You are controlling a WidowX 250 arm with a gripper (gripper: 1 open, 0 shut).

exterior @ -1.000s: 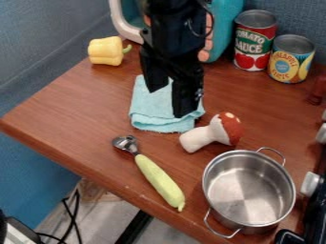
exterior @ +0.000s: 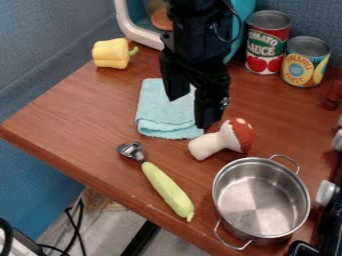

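Note:
My black gripper (exterior: 201, 100) hangs from the top centre over a folded light blue cloth (exterior: 160, 120) on the wooden table (exterior: 67, 120). Its fingertips are dark, and whether they are open or shut is hard to make out. Just right of and below the cloth lies a white mushroom with a red cap (exterior: 237, 134). A scoop with a pale yellow-green handle (exterior: 168, 189) rests near the front edge, and a steel pot (exterior: 261, 195) stands to its right.
A tomato sauce can (exterior: 267, 45) and a yellow can (exterior: 305, 65) stand at the back right, to the right of a teal container (exterior: 136, 20). A yellow pepper (exterior: 112, 53) sits at the back left. The left of the table is otherwise clear.
The gripper has shifted slightly over the last second, now sitting a little to the right of where it was. The objects on the table look unmoved.

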